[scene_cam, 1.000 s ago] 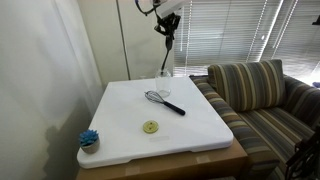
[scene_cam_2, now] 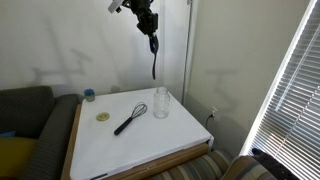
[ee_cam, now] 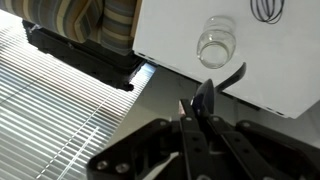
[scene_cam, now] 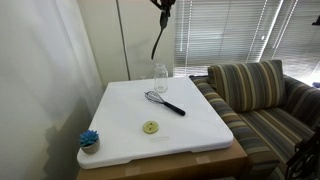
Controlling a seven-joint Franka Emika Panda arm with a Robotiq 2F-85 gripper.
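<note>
A long dark utensil (scene_cam: 160,36), thin and slightly curved, hangs down from my gripper (scene_cam: 164,5), which is shut on its upper end. The same utensil (scene_cam_2: 154,60) hangs roughly upright in exterior view 2, below the gripper (scene_cam_2: 153,33). Its exact kind is unclear. The clear glass jar (scene_cam: 160,71) stands upright on the white table, below the utensil's lower end and apart from it. From the wrist, the utensil's blade (ee_cam: 232,78) points toward the jar (ee_cam: 216,42), whose open mouth faces up. No contents are visible in the jar.
A whisk (scene_cam: 165,102) with a black handle lies mid-table. Nearer the front are a yellowish round object (scene_cam: 150,127) and a small potted plant (scene_cam: 89,141). A striped couch (scene_cam: 250,88) flanks the white table (scene_cam: 185,132), whose front right is clear.
My gripper has risen with the utensil and shifted slightly left in exterior view 1. The utensil's lower end was at the jar a second ago and is now slightly above it.
</note>
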